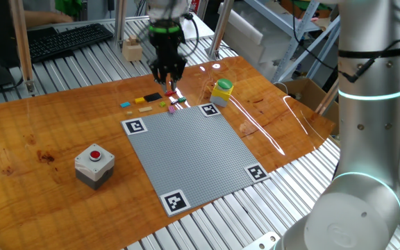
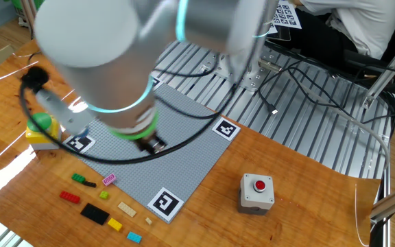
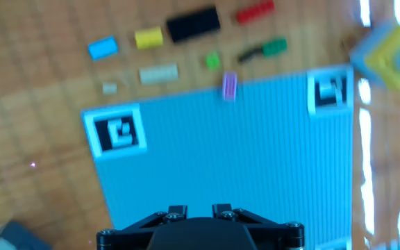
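Note:
My gripper shows at the bottom of the wrist view, its two fingertips apart and nothing between them. It hangs above the grey studded baseplate (image 3: 228, 160), which has printed markers at its corners. Beyond the plate's far edge lie loose bricks on the wood: red (image 3: 255, 12), black (image 3: 194, 24), yellow (image 3: 148, 37), blue (image 3: 103, 48), beige (image 3: 158, 74), lime (image 3: 212, 60) and green (image 3: 275, 47), the last beside a small dark piece. A pink brick (image 3: 229, 86) sits at the plate's edge. In exterior view 1 the gripper (image 1: 169, 78) is blurred.
A yellow box with a green button (image 1: 221, 90) stands beyond the plate's far right corner. A grey box with a red button (image 1: 94, 167) is left of the plate. Bare wood (image 1: 40, 149) lies at the left. Cables hang around the arm.

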